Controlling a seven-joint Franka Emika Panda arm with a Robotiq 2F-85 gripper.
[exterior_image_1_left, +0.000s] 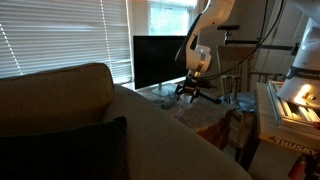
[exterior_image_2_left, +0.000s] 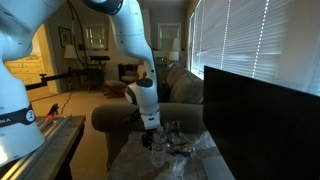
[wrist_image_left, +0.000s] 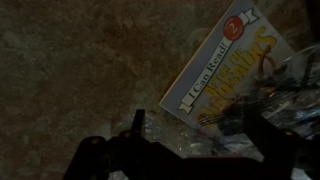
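Note:
In the wrist view my gripper stands open, its two dark fingers apart at the bottom of the picture. A grey book marked "I Can Read!" lies ahead of the fingers on a mottled brown surface. Clear, shiny material covers the book's lower right part; its shape is hard to make out. Exterior view 2 has the gripper low, close to a clear upright container. More see-through items are beside that container. From exterior view 1, the gripper is small and dark.
A dark flat screen rises along one side of the work area. The grey sofa borders the other side. A wooden table stands by the robot's base. Crumpled clear plastic lies near the front.

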